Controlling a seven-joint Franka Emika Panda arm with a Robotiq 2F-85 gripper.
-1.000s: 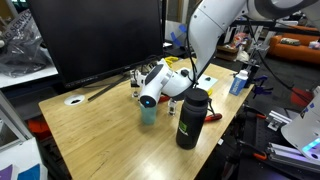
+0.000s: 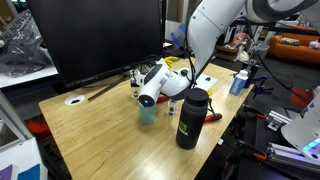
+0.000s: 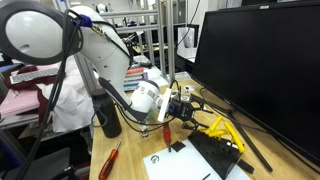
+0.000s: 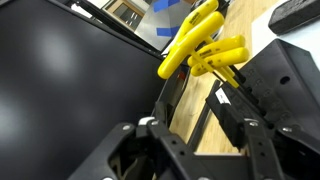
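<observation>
My gripper stands open in the wrist view, its two dark fingers apart and nothing held between them. Beyond the fingers, a bright yellow object with rounded bars rests by a black box. From the side, in exterior view 2, the gripper is above the table, to the left of the yellow object and the black box. In exterior view 1 the white arm partly hides the gripper, and the fingertips are too small to make out.
A large black monitor stands behind the workspace. A teal cup and a tall black cylinder stand near the arm. A red screwdriver and white paper lie on the table. Its left side is clear in exterior view 1.
</observation>
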